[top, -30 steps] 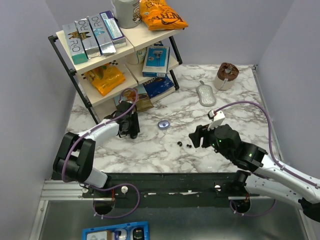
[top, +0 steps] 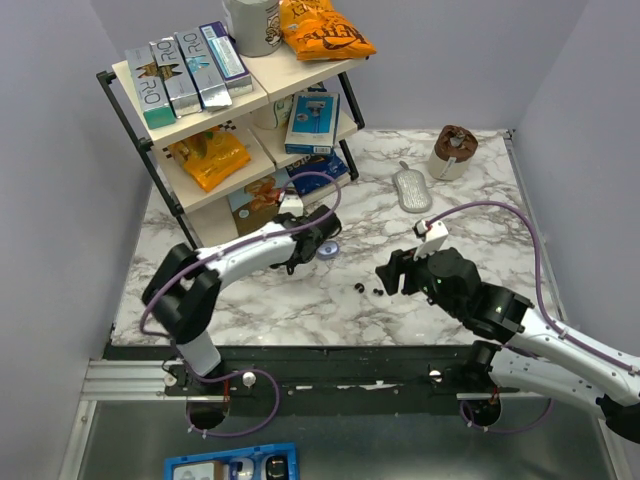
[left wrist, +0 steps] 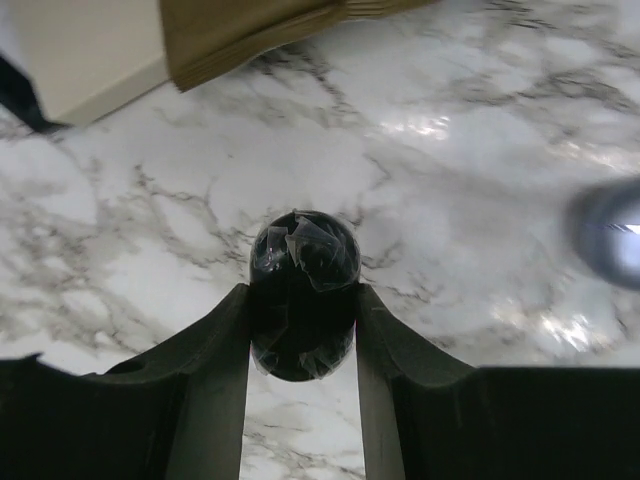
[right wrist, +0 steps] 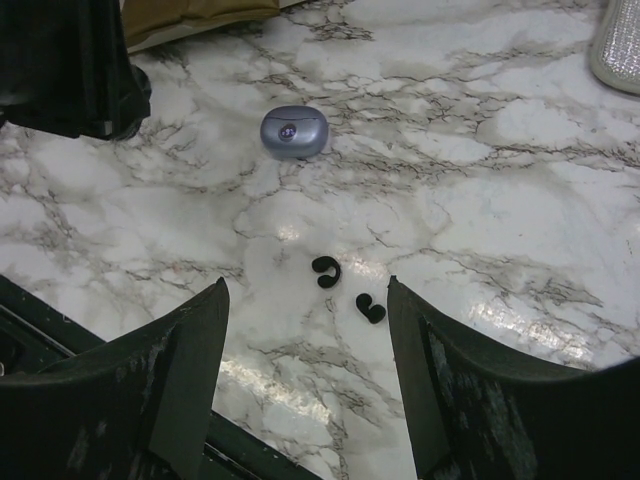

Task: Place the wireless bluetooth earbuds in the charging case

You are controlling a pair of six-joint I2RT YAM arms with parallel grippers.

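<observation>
The silver-blue charging case rests on the marble table, partly in view at the right edge of the left wrist view [left wrist: 615, 230]. Two small black earbuds [right wrist: 328, 272] [right wrist: 370, 309] lie apart between the case and the front edge. My left gripper is shut on a glossy black rounded piece with clear film on it, just left of the case; whether it touches the table I cannot tell. My right gripper is open above the table, to the right of the earbuds in the top view.
A shelf [top: 220, 180] with boxes and snack bags stands at the back left. A grey bead-textured object [top: 411, 189] and a brown-topped container [top: 453, 155] are at the back right. The middle right of the table is clear.
My left arm has moved rightward across the table, close to the charging case, carrying the black piece. The right arm is almost unchanged.
</observation>
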